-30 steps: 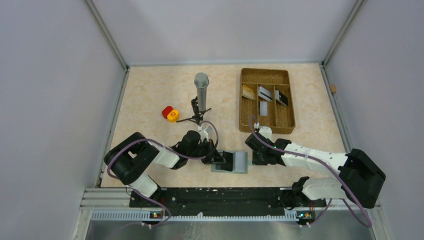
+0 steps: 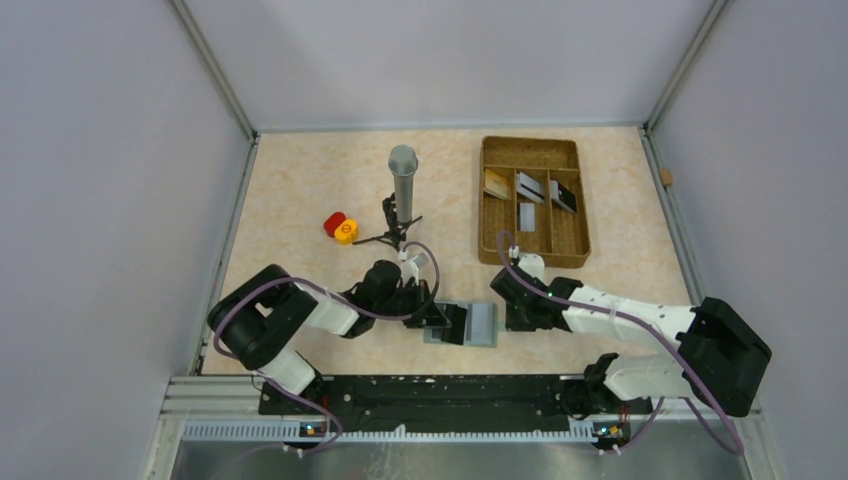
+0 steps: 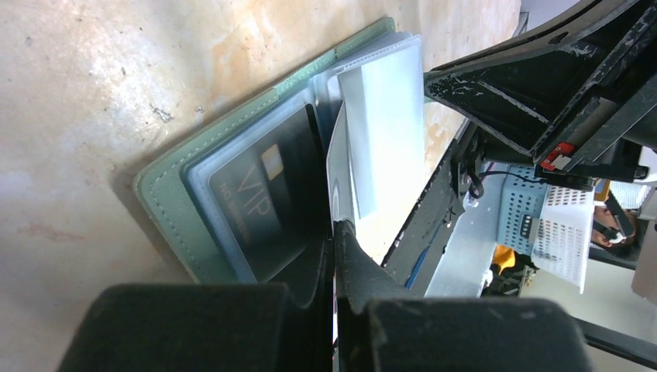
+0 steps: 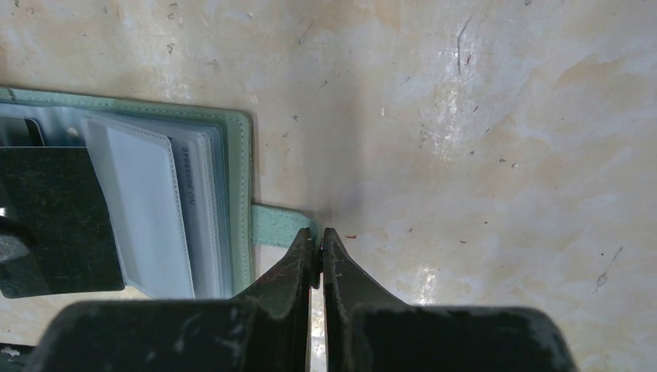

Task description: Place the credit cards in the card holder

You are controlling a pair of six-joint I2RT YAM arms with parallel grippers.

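Observation:
The green card holder (image 2: pixel 481 325) lies open on the table between both arms, its clear sleeves fanned out. A "VIP" card (image 3: pixel 259 190) sits in a sleeve of it in the left wrist view. My left gripper is shut on a thin card (image 3: pixel 339 170), seen nearly edge-on there. The right wrist view shows this black card (image 4: pixel 58 221) tilted above the holder beside a raised clear sleeve (image 4: pixel 147 205); whether its far edge is inside a sleeve is hidden. At the holder's right edge, my right gripper is shut on the end of its green strap (image 4: pixel 279 225).
A brown divided tray (image 2: pixel 530 148) at the back right holds several cards. A grey microphone on a stand (image 2: pixel 403 180) and red and yellow objects (image 2: pixel 346 231) stand at the back left. Bare table (image 4: pixel 480 170) lies right of the holder.
The holder and the black card have shifted very slightly to the right. Both grippers remain nearly where they were.

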